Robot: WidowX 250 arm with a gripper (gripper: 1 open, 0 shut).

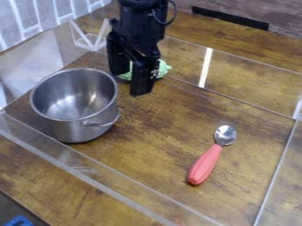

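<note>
My black gripper [130,69] hangs above the wooden table near the upper middle, open, just behind and right of a steel pot [73,113]. Partly behind the gripper lies a green soft object [154,69]. A spoon with a red handle [204,164] lies on the right side of the table, bowl end pointing away from the camera.
The bare wooden table [160,150] is clear between pot and spoon and at the upper right. A transparent panel runs along the left, and a small blue object [12,212] shows at the bottom left corner.
</note>
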